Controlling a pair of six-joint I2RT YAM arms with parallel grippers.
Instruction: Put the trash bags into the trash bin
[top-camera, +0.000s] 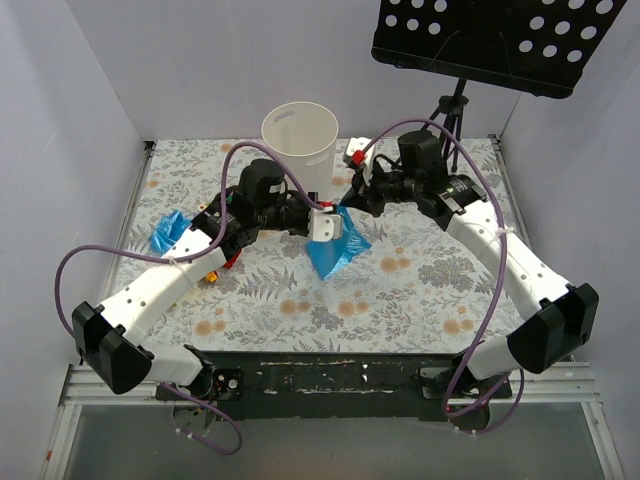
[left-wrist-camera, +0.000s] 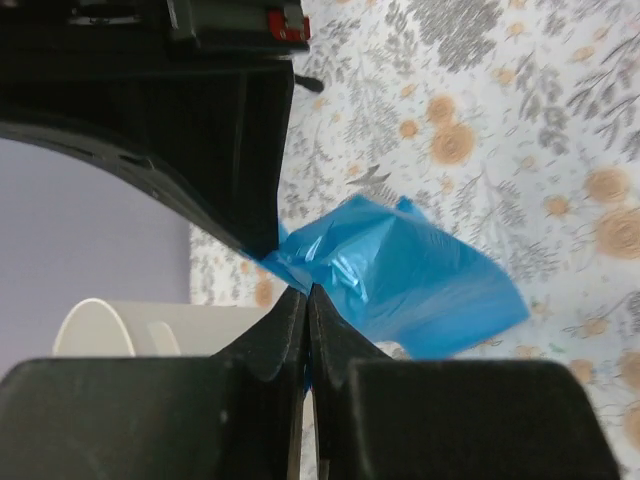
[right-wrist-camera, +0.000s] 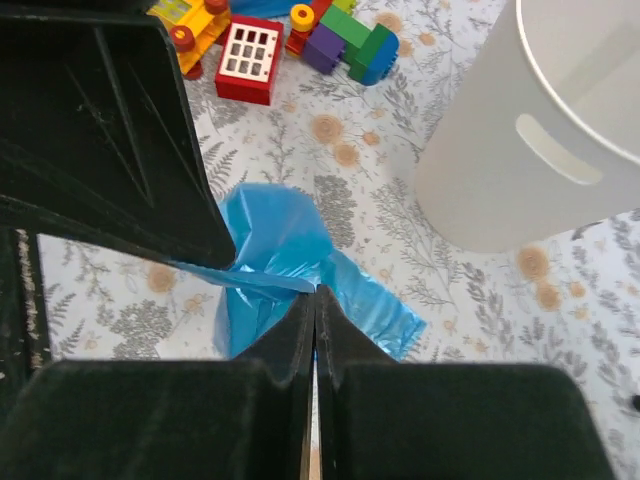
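Note:
A crumpled blue bag (top-camera: 337, 252) hangs in front of the bin, its upper edge pulled into a thin strip between both grippers. My left gripper is shut with that blue edge at its fingertips. Close by, the right gripper is shut on another part of the same edge. The white trash bin (top-camera: 301, 135) stands upright at the back, its mouth facing up, behind the left gripper in the top view. A second blue bag (top-camera: 168, 231) lies at the far left, partly covered by the left arm.
Toy blocks lie at the left, among them a red block (right-wrist-camera: 249, 60) and a green block (right-wrist-camera: 372, 48). A black music stand (top-camera: 485, 45) rises at the back right. The patterned table (top-camera: 430, 290) is clear at the front and right.

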